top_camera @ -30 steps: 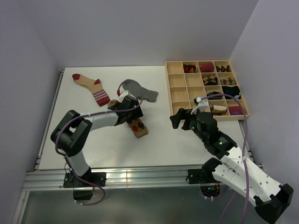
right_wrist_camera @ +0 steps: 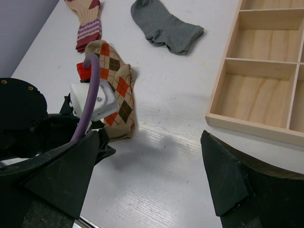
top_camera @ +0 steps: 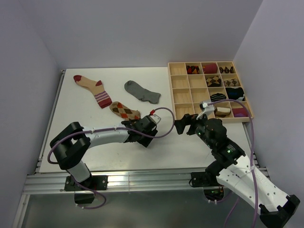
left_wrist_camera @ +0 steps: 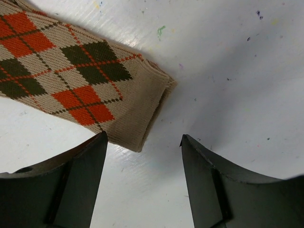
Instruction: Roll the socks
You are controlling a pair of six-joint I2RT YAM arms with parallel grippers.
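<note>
An argyle sock (top_camera: 122,110) in beige, orange and olive lies flat on the table. My left gripper (top_camera: 151,133) is over its cuff end; in the left wrist view the part-open fingers (left_wrist_camera: 76,180) frame the beige cuff (left_wrist_camera: 135,118) from just below it. A grey sock (top_camera: 141,92) and a red-toed beige striped sock (top_camera: 92,90) lie behind. My right gripper (top_camera: 183,121) hangs open near the organiser's front left corner, with nothing between its fingers in the right wrist view.
The wooden organiser (top_camera: 180,80) stands at the back right, holding several rolled socks, with empty cells along its left. The front of the table is clear.
My left gripper has moved right and toward the front, from the sock's middle to its cuff end. The right arm has shifted only slightly.
</note>
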